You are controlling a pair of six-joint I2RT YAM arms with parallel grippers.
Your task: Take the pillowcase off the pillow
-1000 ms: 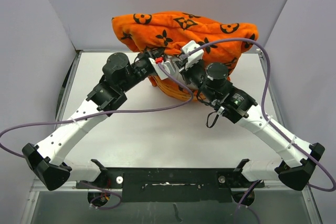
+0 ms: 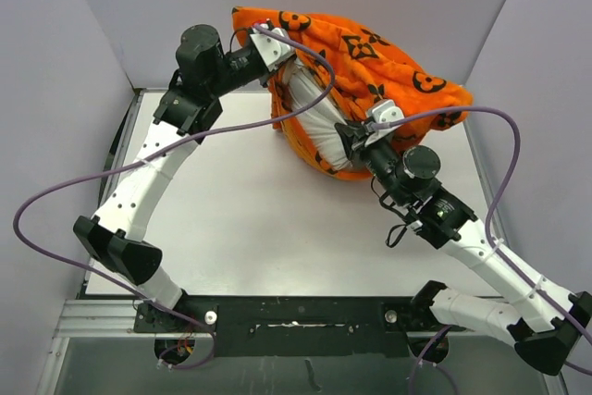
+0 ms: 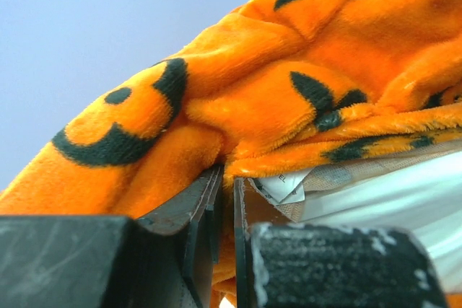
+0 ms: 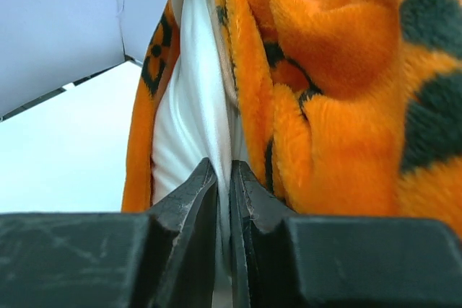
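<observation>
The orange pillowcase (image 2: 388, 62) with dark flower shapes is bunched at the back of the table, open along a slit that shows the white pillow (image 2: 319, 127). My left gripper is shut on the pillowcase's edge beside a pale label and beige lining. My right gripper is shut on a fold of white pillow fabric (image 4: 191, 91), with orange plush on both sides. In the top view the left gripper is at the upper left of the slit, the right one at its lower right.
The white tabletop (image 2: 250, 228) is clear in front of the bundle. Grey walls (image 2: 83, 136) stand at the sides and back. Purple cables loop over both arms.
My grippers have moved apart, the left one up and the right one rightward and down. The pillowcase has shifted right, and more white pillow shows between them.
</observation>
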